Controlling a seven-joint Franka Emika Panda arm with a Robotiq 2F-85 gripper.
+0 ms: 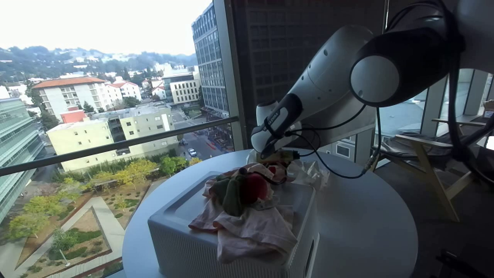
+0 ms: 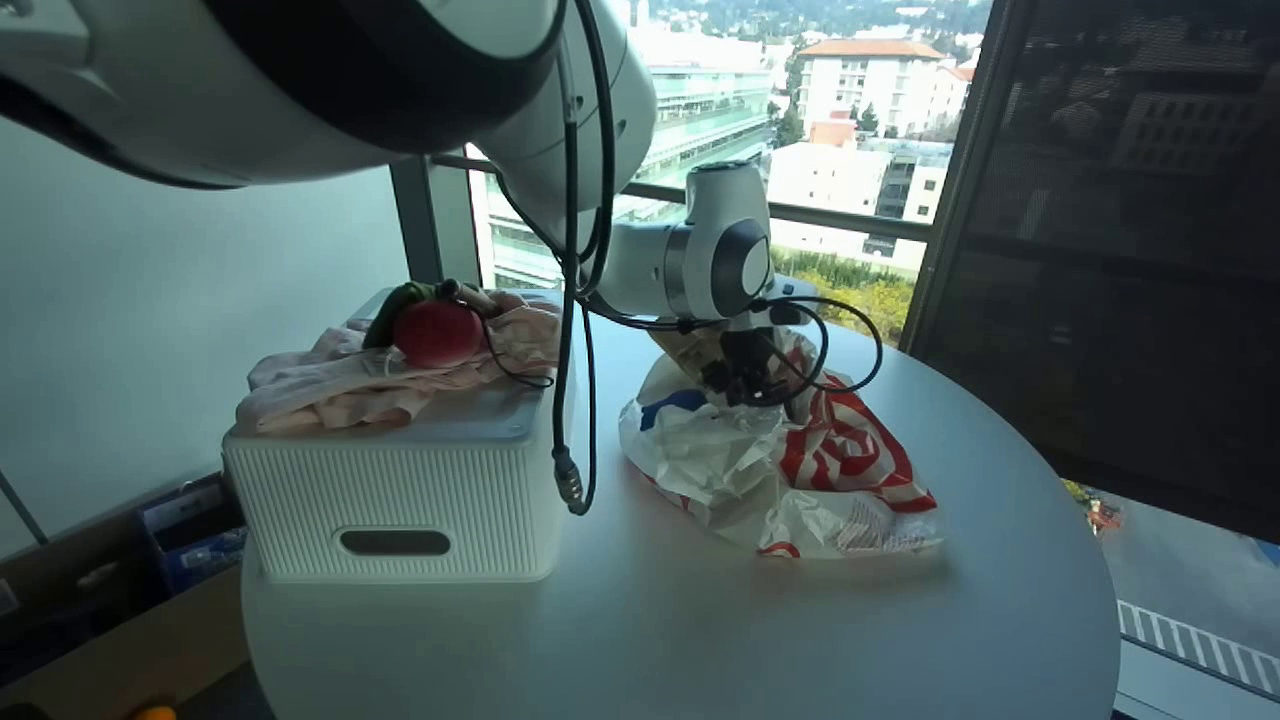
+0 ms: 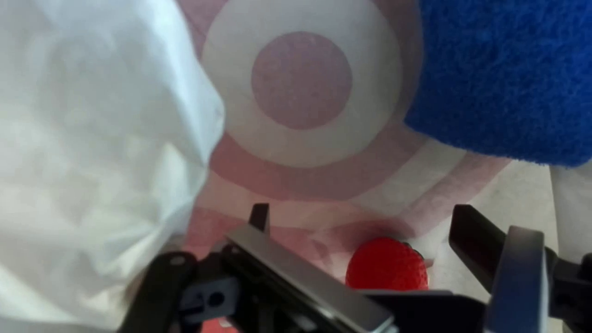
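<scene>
In the wrist view my gripper is open, its two dark fingers set wide apart. A round red object point(image 3: 387, 264) with a dark green bit at its edge, like a strawberry, shows in the gap between them, with nothing gripped. Around it is the crumpled white plastic bag point(image 3: 94, 138) with faded red rings. A fuzzy blue cloth or sponge point(image 3: 505, 77) lies at the upper right. From the second exterior view, my hand reaches down at the back of the bag point(image 2: 732, 462), and the fingertips are hidden there.
Beside the bag stands a white ribbed box point(image 2: 396, 504), topped with a pale pink cloth point(image 2: 318, 390), a red ball-like item point(image 2: 439, 334) and a green item point(image 2: 390, 314). A cable hangs between box and bag. The front of the round table point(image 2: 720, 636) is bare.
</scene>
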